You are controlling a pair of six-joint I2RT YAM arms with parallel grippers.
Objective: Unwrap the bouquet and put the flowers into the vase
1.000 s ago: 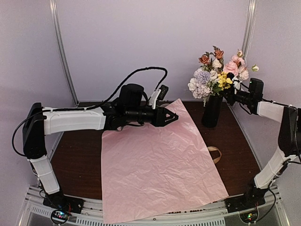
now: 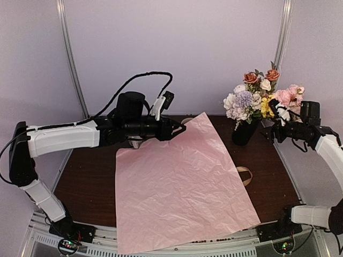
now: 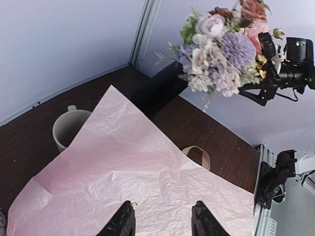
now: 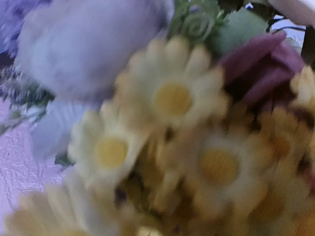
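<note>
Flowers in pink, white, purple, yellow and rust (image 2: 257, 99) stand in the mouth of the black vase (image 2: 244, 134) at the back right of the table. The vase leans to the right, and its stems are hidden. Beside the vase's right side, under the blooms, my right gripper (image 2: 270, 134) is open. Yellow and white blooms (image 4: 172, 98) fill the right wrist view, which hides that gripper's fingers. Over the back of the pink paper hangs my left gripper, its fingers apart with nothing between them.
The crumpled pink paper (image 2: 182, 193) covers the table's middle and overhangs the front edge. Behind it stands a white mug (image 3: 64, 129). A tan ribbon loop (image 2: 245, 175) lies at the paper's right edge. Dark tabletop (image 2: 86, 182) is bare at left.
The bouquet and vase top have tipped right from upright. My right gripper has moved right and down, off the bouquet's stem area. The left arm has drawn back to the left.
</note>
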